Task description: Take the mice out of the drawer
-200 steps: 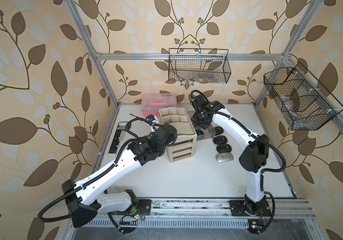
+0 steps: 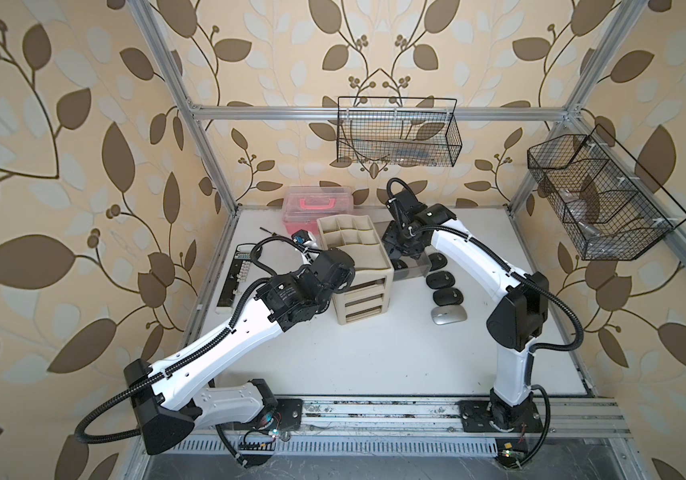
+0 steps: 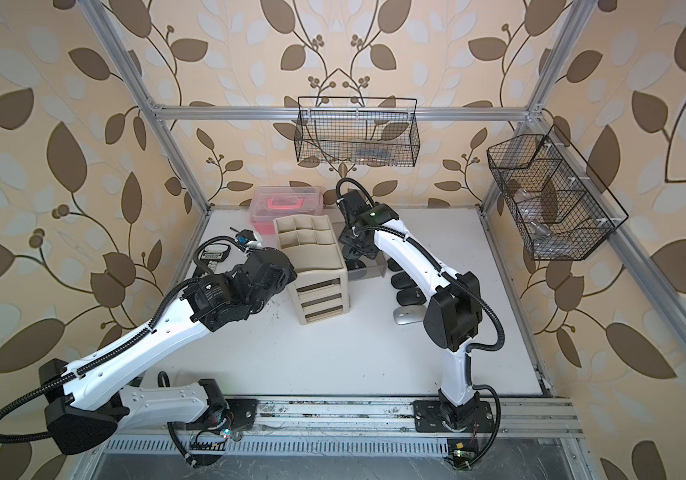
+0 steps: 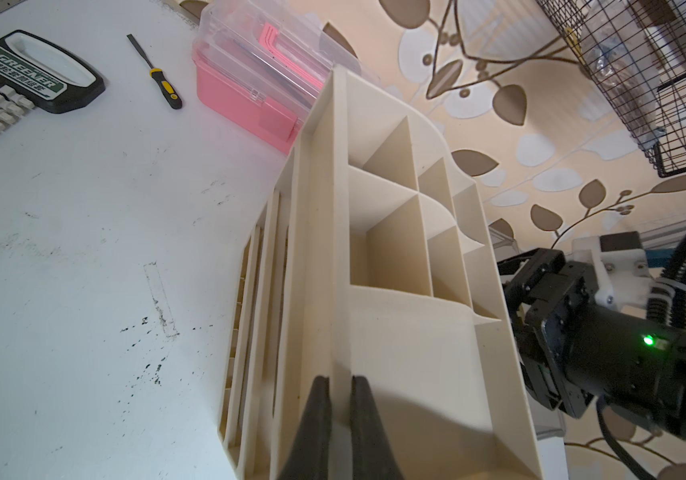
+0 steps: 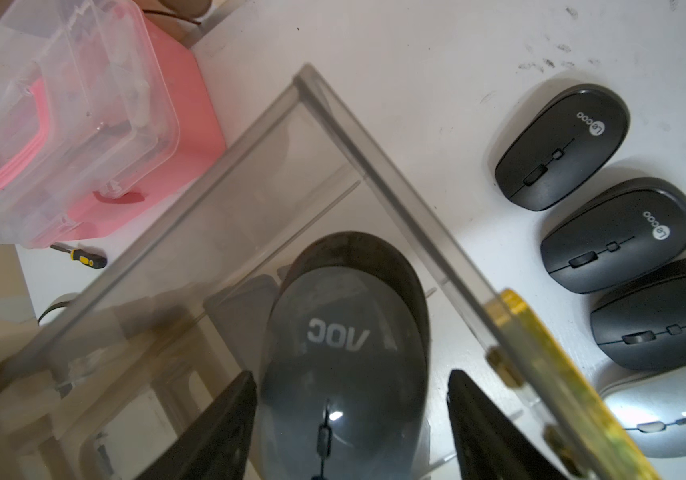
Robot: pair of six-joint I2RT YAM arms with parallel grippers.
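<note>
In the right wrist view a dark grey AOC mouse lies in the transparent drawer, overlapping another dark mouse. My right gripper is part open, one finger on either side of the AOC mouse; a gap shows at the right finger. On the table beside the drawer are black Lecoo mice and a silver mouse. At the cream organizer, my left gripper is shut at the top rim of its left side wall, one finger on either side of that rim.
A pink toolbox stands behind the organizer. A screwdriver and a black tool case lie to the left. Wire baskets hang on the frame. The front of the table is clear.
Over the last second my right arm has shifted slightly right, its gripper staying over the drawer. The left arm and the mice on the table look unmoved.
</note>
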